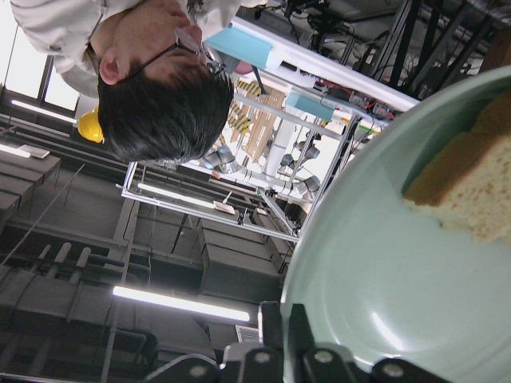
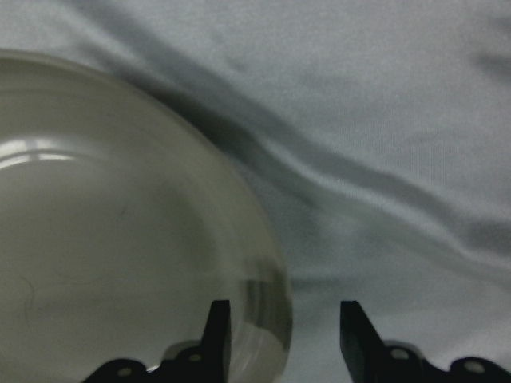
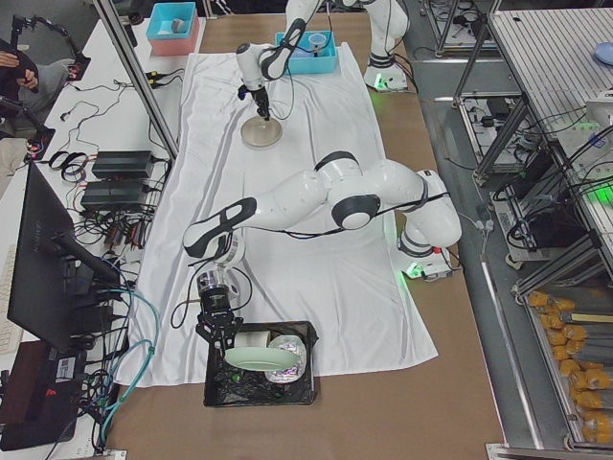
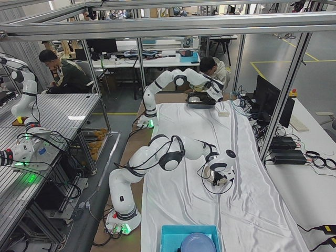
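A pale green bowl (image 3: 261, 358) with pieces of bread (image 1: 455, 175) in it is held by my left gripper, shut on its rim and tilted over a black crate (image 3: 218, 388), which also holds a white item and a foil-covered round object (image 3: 287, 370). My right gripper is open at the rim of a beige plate (image 2: 104, 215) on the white cloth, its fingertips either side of the edge; whether they touch it I cannot tell.
Blue bins (image 4: 173, 239) stand by the right arm. A monitor (image 3: 48, 278) and cables line the side of the cloth (image 3: 316, 278). The cloth's middle is clear below the left arm.
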